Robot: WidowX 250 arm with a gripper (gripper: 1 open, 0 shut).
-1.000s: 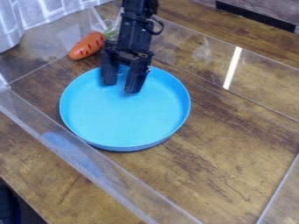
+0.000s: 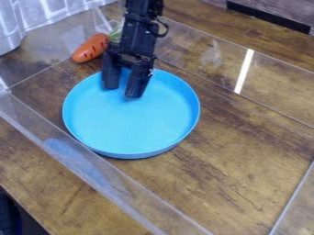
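A black gripper (image 2: 125,75) reaches down from the top to the back rim of a blue plate (image 2: 130,125), its two fingers over the plate. Whether anything is between the fingers, or how far apart they are closed, is hard to make out. An orange carrot-like object (image 2: 91,48) lies behind the plate at the left, and a pale green item, partly hidden by the arm, is beside it.
The wooden table (image 2: 233,174) is clear to the right and front of the plate. Clear panels edge the left and right sides. A white object (image 2: 10,23) stands at the top left.
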